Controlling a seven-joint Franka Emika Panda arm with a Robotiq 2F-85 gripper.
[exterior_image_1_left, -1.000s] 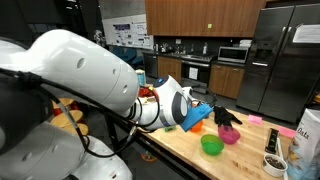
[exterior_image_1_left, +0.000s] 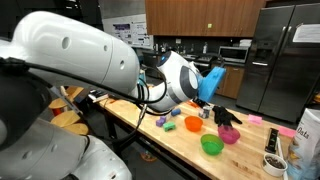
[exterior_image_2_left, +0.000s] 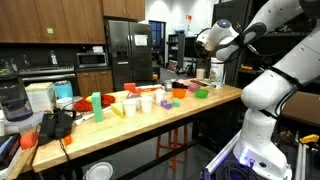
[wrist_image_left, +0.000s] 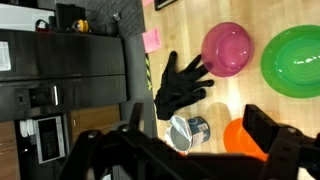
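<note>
My gripper is in the wrist view, its two dark fingers wide apart at the lower edge with nothing held between them. Beneath it on the table is a silver can (wrist_image_left: 187, 133), seen in the gap. A black glove (wrist_image_left: 182, 84) lies flat beyond the can. To the right are a pink bowl (wrist_image_left: 227, 49), a green bowl (wrist_image_left: 296, 61) and an orange bowl (wrist_image_left: 243, 139), partly covered by the right finger. In exterior view 1, the blue-marked end of the arm (exterior_image_1_left: 211, 80) hangs above the table.
A pink paper square (wrist_image_left: 151, 41) lies near the table edge. Along the right side of the table in exterior view 1 are a dark-filled container (exterior_image_1_left: 274, 164) and a white bag (exterior_image_1_left: 306, 140). Brown wood cabinets and a steel fridge (exterior_image_1_left: 287, 62) stand behind.
The arm's blue-marked end has risen and swung away from the camera, from beside the bowls to above the table's far part. The bowls and glove look unmoved.
</note>
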